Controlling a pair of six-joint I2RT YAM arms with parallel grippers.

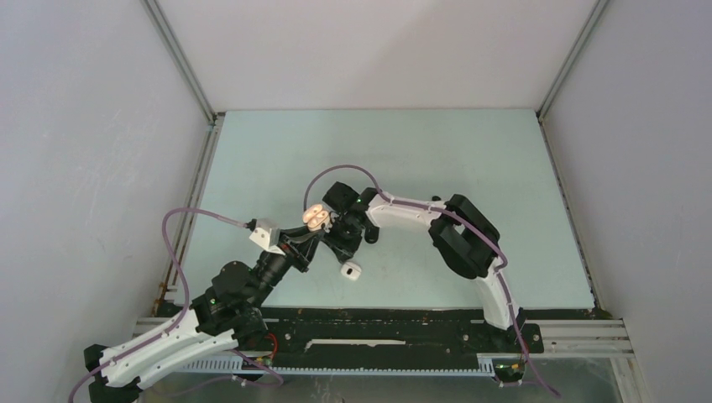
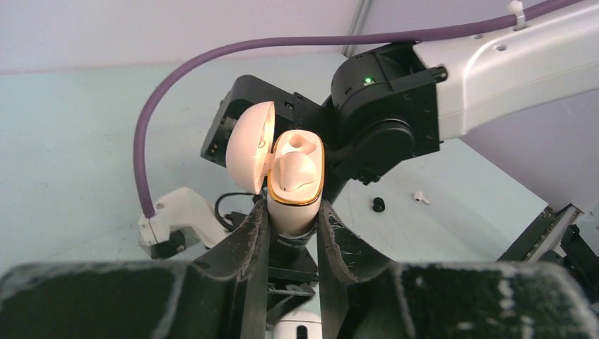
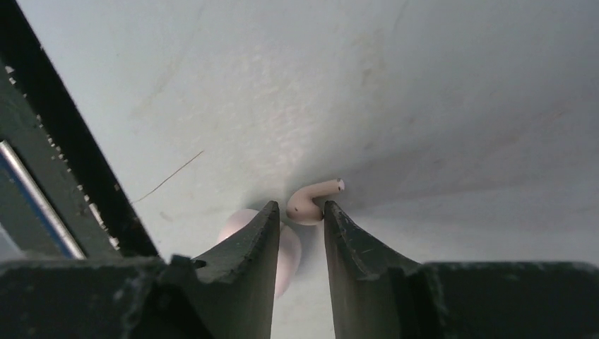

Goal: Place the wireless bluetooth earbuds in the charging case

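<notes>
The open white charging case (image 2: 277, 173), gold-rimmed with its lid tipped to the left, is upright between the fingers of my left gripper, which is shut on it. A rounded bud shape (image 2: 297, 171) sits in the near part of the case; two small hollows show in the far part. In the right wrist view, a white earbud (image 3: 305, 207) lies between the tips of my right gripper. That gripper stands partly open, low over the table; a thin gap shows at the left finger. The earbud's stem points right.
A white rounded block (image 1: 351, 270) with a dark mark sits close beside my right gripper. A black object (image 1: 372, 235) lies on the table under the right arm. Farther right are a small black item (image 2: 378, 205) and a white piece (image 2: 420, 198). The back table is clear.
</notes>
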